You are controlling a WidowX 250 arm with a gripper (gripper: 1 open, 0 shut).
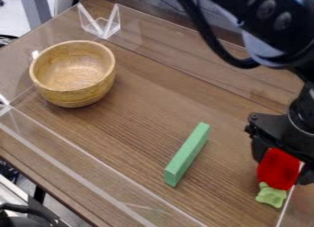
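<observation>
At the right of the camera view, the black gripper [274, 148] reaches down over a red object [277, 168], partly covering it. Whether its fingers are closed on it cannot be made out. A light green piece [273, 193] lies on the table just below the red object. A long green block [186, 154] lies apart, left of the gripper. A wooden bowl [73, 66] stands at the upper left.
The wooden table [128, 130] is clear between the bowl and the green block. A clear plastic V-shaped stand [101, 21] is at the back left. Dark cables and floor show at the lower left edge.
</observation>
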